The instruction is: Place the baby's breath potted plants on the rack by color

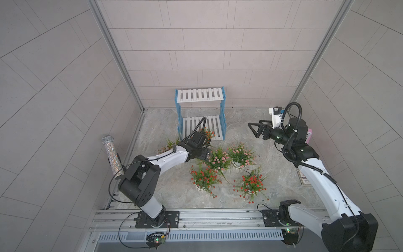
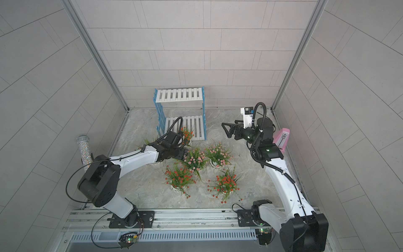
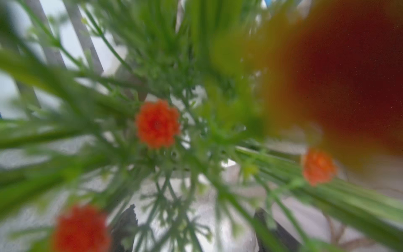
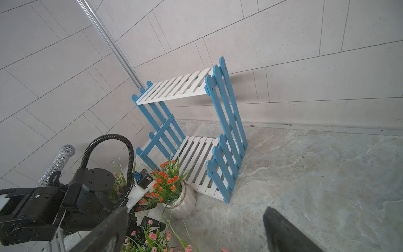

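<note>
A blue-and-white two-tier rack [image 1: 199, 95] stands at the back, both shelves empty. My left gripper [image 1: 205, 152] is low among the plants, beside an orange-flowered pot [image 4: 180, 201] just before the rack; its wrist view is full of orange blooms [image 3: 157, 124] and leaves, with open fingertips at the bottom edge. Pink-flowered plants [image 1: 240, 155] [image 2: 194, 161] stand in the middle, red-flowered ones [image 1: 203, 178] [image 2: 224, 184] in front, and another plant at left is partly hidden by the left arm. My right gripper [image 1: 254, 129] is raised at the right, open and empty.
The floor [image 4: 327, 176] right of the rack is clear. A sparkly cylinder [image 1: 112, 155] leans at the left wall. A pink object [image 2: 282, 137] lies behind the right arm.
</note>
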